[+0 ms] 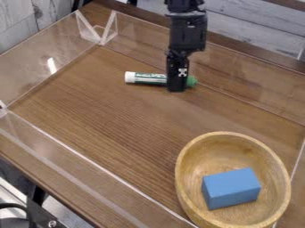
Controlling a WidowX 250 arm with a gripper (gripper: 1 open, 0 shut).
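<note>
A green tube with a white end (pixel 146 78) lies across the back of the wooden table. My dark gripper (pixel 177 84) is down over the tube's right part, hiding some of it; whether its fingers are open or shut, or touch the tube, I cannot tell.
A wooden bowl (pixel 194 205) at the front right holds a blue block (pixel 231 187). The table's middle and left (pixel 95 134) are clear. Clear plastic edging runs along the left side.
</note>
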